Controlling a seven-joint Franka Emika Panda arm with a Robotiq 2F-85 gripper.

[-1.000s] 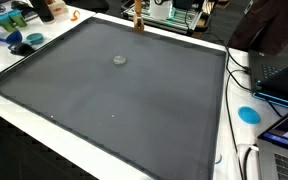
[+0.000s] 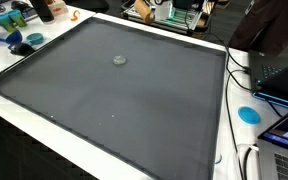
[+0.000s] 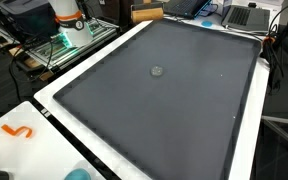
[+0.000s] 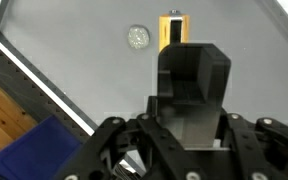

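In the wrist view my gripper is shut on a slim orange-yellow object (image 4: 174, 28) that juts out past the black fingers; its lower part is hidden by them. The same tan-orange object (image 3: 147, 12) shows at the top of exterior view 2, by the far edge of the grey tray. At the top edge of exterior view 1 only a piece of this object (image 2: 141, 10) is visible. A small, round, clear disc (image 4: 138, 37) lies on the tray, apart from the held object in the wrist view; exterior view 1 shows the disc (image 2: 119, 60) towards the back.
Apart from the disc, the grey tray (image 2: 124, 105) is bare, with a raised rim around it. Laptops (image 2: 281, 160) and a blue round lid (image 2: 249, 115) lie to its right in exterior view 1. Small items, including a dark blue one (image 2: 21, 48), crowd the back left.
In exterior view 1 the orange object has gone from upright at the tray's back edge to higher and slightly right, now partly cut off by the frame. The disc stays put.
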